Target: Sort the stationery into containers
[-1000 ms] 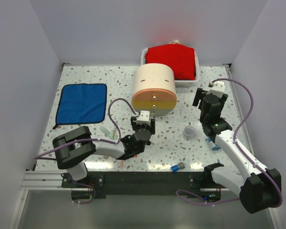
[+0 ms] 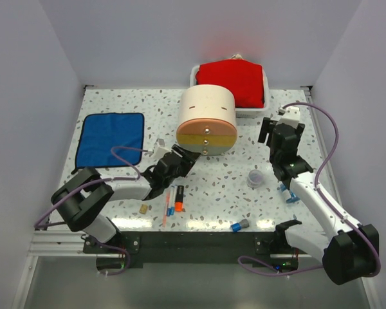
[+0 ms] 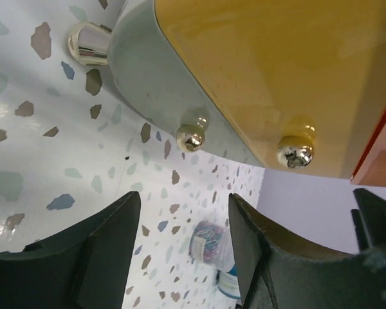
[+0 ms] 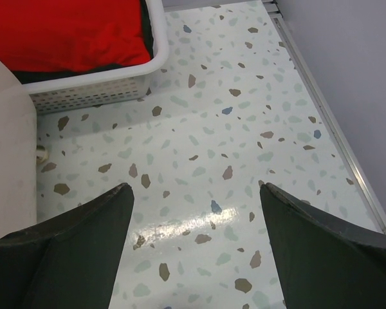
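A rounded cream cabinet [image 2: 207,106] with yellow and grey drawer fronts stands at the back centre. In the left wrist view its grey drawer [image 3: 145,77] carries a gold knob [image 3: 190,137]. My left gripper points at that drawer, fingers apart and empty, the knob just beyond the tips. Below the left arm lie an orange and black marker [image 2: 179,198], a blue pen [image 2: 171,201] and a pink stick [image 2: 166,209]. A blue-capped tube [image 2: 240,225] lies near the front edge. Over bare table at the right, my right gripper is open and empty.
A white basket [image 2: 266,96] with red cloth stands behind the cabinet. On the left is a blue mat [image 2: 110,138]. Clear round rolls [image 2: 255,179], a blue object [image 2: 288,194] and a tan block [image 2: 143,209] also lie about. The table's centre front is mostly bare.
My left gripper has turned and moved from over the pens, back and slightly left to the cabinet's lower front, uncovering the marker and pens. The right arm has barely shifted.
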